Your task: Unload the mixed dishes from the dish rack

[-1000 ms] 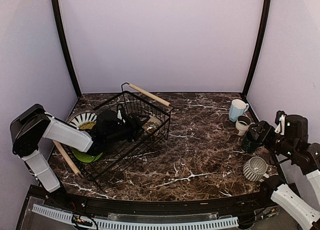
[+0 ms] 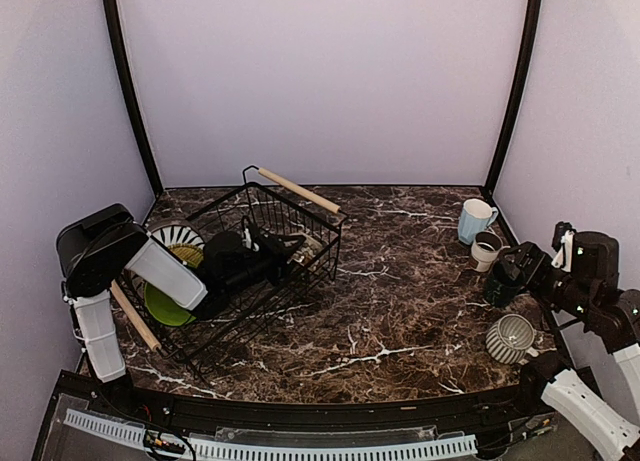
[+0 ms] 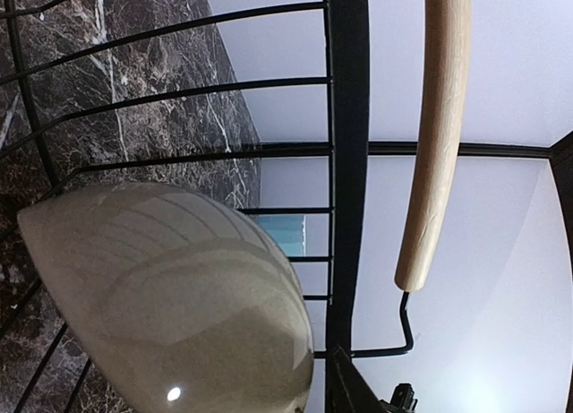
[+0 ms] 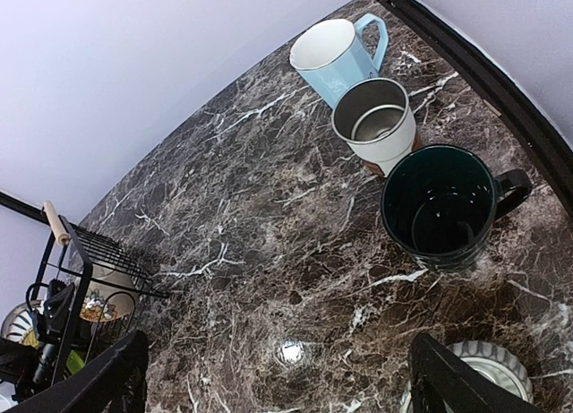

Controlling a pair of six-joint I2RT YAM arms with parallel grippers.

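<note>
The black wire dish rack [image 2: 262,301] stands at the left, holding a striped plate [image 2: 172,236] and a green dish [image 2: 165,306]. My left gripper [image 2: 290,251] is inside its right end, at a pale cream dish [image 3: 170,288], which takes up the lower left of the left wrist view; the fingers are mostly hidden. At the right stand a light blue mug [image 4: 327,59], a white cup [image 4: 385,140], a dark green mug [image 4: 434,225] and a ribbed mug [image 2: 510,341]. My right gripper [image 2: 515,271] hangs over them; in its wrist view its fingers stand apart with nothing between them.
The middle of the marble counter [image 2: 390,311] is clear. Wooden handles [image 2: 297,189] top the rack's ends. Walls close in the back and both sides.
My left arm has shifted rightward, with its gripper moving slightly further into the rack's right end. The right arm and the mugs have not moved.
</note>
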